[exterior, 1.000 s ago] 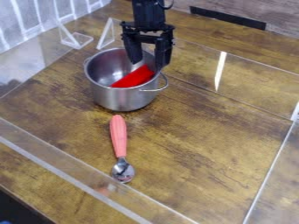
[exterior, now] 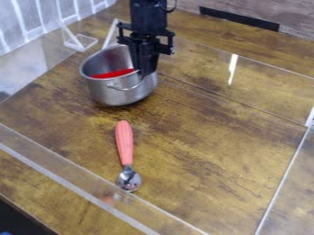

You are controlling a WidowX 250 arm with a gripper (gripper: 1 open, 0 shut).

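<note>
A steel pot (exterior: 113, 90) stands on the wooden table at the upper left, with a red object (exterior: 113, 74) inside. My dark gripper (exterior: 145, 66) reaches down at the pot's right rim; its fingertips are partly lost against the rim and interior, so what is between them cannot be seen clearly. A spoon with a pink handle (exterior: 124, 142) lies below the pot, its metal bowl toward the front.
The wooden table (exterior: 221, 138) is open to the right and in front. Clear panels run along the left and right edges, and white pieces stand behind the pot at upper left.
My gripper has come down to the pot's right rim. The pot has shifted slightly, and less of the red object shows than a second ago.
</note>
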